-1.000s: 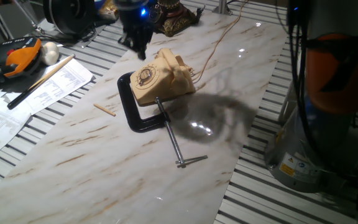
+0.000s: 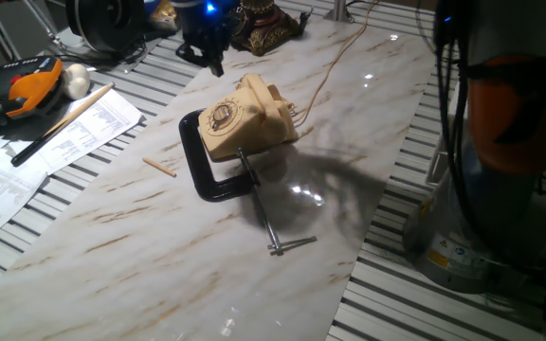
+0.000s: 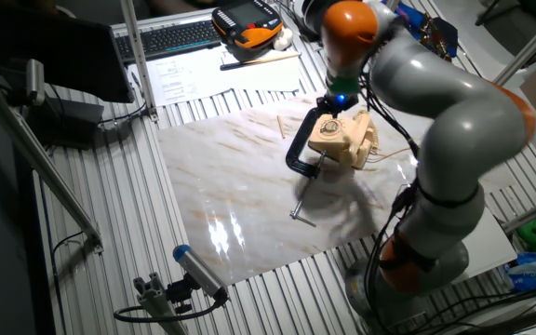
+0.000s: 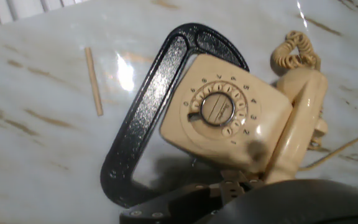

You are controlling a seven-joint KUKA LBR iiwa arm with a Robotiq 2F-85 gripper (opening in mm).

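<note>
A cream rotary telephone (image 2: 246,118) sits on the marble-patterned board, its dial showing in the wrist view and its handset (image 4: 300,115) on the right side. Against the phone lies a black C-clamp (image 4: 132,127), with its frame round the dial end. The clamp's screw and T-handle (image 2: 271,223) stretch toward the front of the board. My gripper (image 2: 216,66) hangs above and behind the phone, apart from it. Only dark gripper parts show along the bottom of the wrist view, and the state of the fingers is unclear. Left of the clamp is a thin wooden stick (image 4: 94,81).
Papers (image 3: 203,79), a dark pen-like rod (image 2: 60,125) and an orange-black device (image 2: 17,87) lie beyond the board's left side. An ornate dark object (image 2: 265,26) stands behind the phone. The phone's cord (image 2: 335,66) runs backward. Much of the board's front (image 2: 159,275) is bare.
In exterior view 1 my gripper is now slightly higher than a second ago. The shadow on the board has moved; phone, clamp and stick have stayed put.
</note>
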